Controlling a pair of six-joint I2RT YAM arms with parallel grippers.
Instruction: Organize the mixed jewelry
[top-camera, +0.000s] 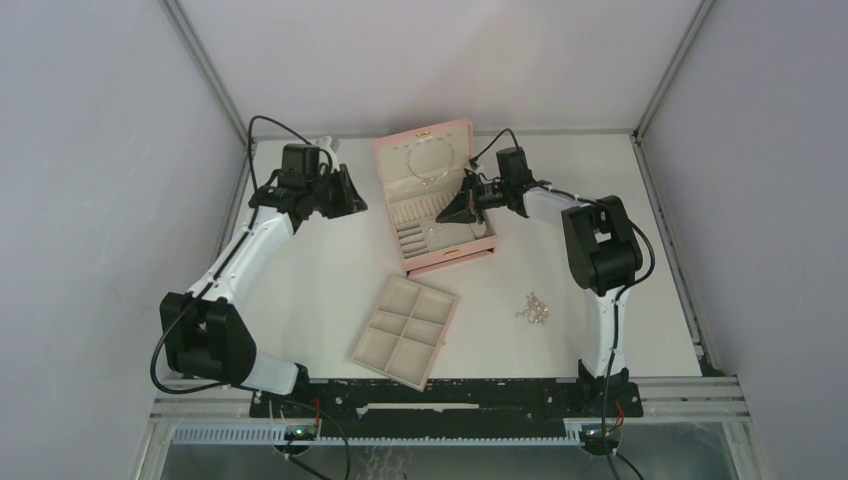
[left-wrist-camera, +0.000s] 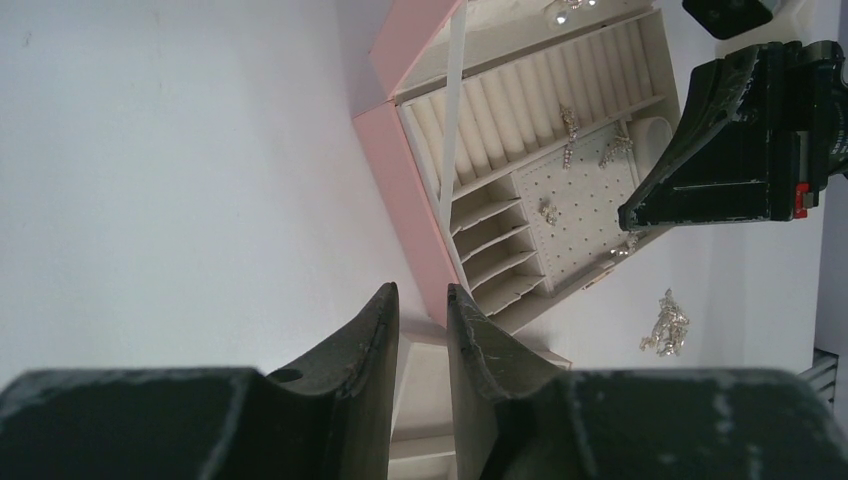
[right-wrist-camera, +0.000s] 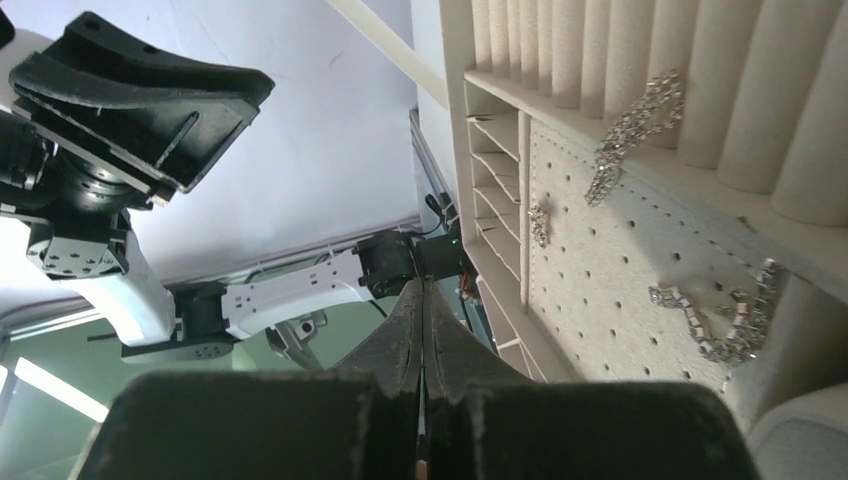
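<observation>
The pink jewelry box (top-camera: 449, 262) stands with its lid up, a necklace (top-camera: 430, 155) against the lid's inside. Over its right half is my right gripper, its fingertips together with nothing visible between them. Inside, a sparkling chain (right-wrist-camera: 638, 130) lies across the edge of the ring rolls (right-wrist-camera: 731, 90), partly over the perforated panel (right-wrist-camera: 620, 290). A bracelet (right-wrist-camera: 718, 338) and a small piece (right-wrist-camera: 539, 226) lie on that panel. My left gripper hangs left of the box, part open and empty between its fingers. A jewelry pile (top-camera: 534, 308) rests on the table at right.
A divided beige tray (top-camera: 405, 331) lies in front of the box, near the table's front edge. The table (top-camera: 310, 290) is bare between the left arm and the tray.
</observation>
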